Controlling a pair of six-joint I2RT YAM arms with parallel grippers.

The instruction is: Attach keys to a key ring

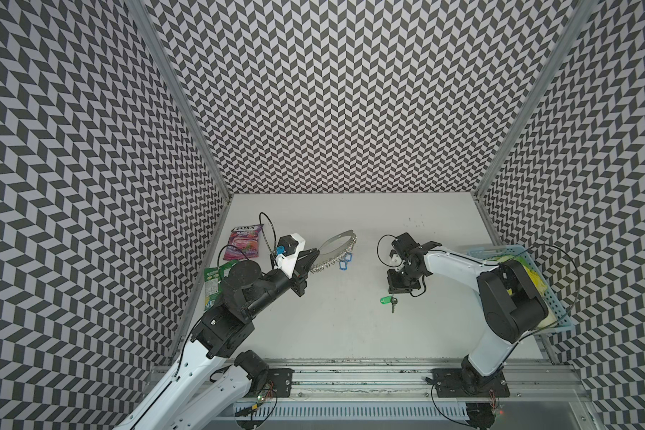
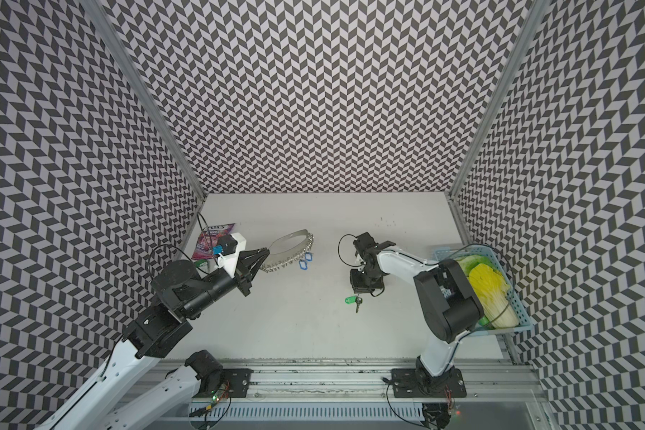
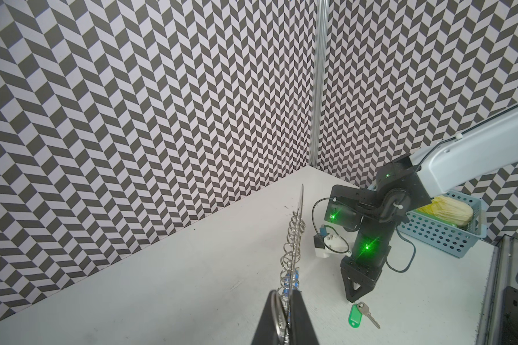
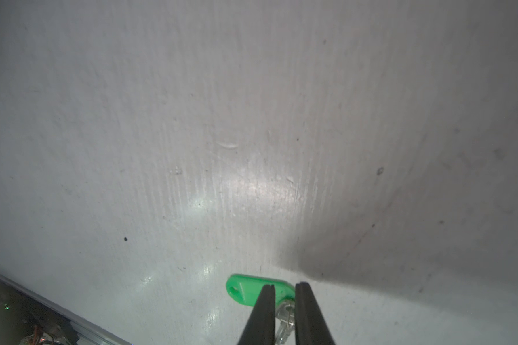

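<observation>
My left gripper (image 1: 306, 261) is shut on a large metal band ring (image 1: 337, 251) lined with small rings, held out over the table; in the left wrist view it shows edge-on. Blue tags (image 2: 304, 263) show below it. A green key tag (image 4: 250, 289) with a silver key (image 3: 369, 315) lies on the table near the front right. My right gripper points down just above them, its fingertips close together over where key and tag join; whether anything is between them is unclear.
A blue basket (image 2: 516, 308) with vegetables stands at the right. A pink packet (image 1: 242, 242) and a green packet lie at the left. The table's middle and back (image 1: 351, 208) are clear.
</observation>
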